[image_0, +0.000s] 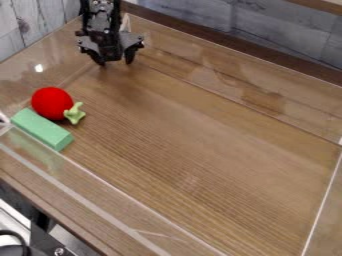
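My gripper (110, 45), small and dark, is at the back left of the wooden table, low near the surface; whether it is open or shut is too small and dark to tell. A red round object (51, 100) with a small pale green piece (72, 114) beside it lies at the left, and a green block (42, 129) lies just in front of them.
The middle and right of the table are clear. A raised wooden edge runs along the back right. A pale wall stands at the far left, and dark items sit at the lower left corner.
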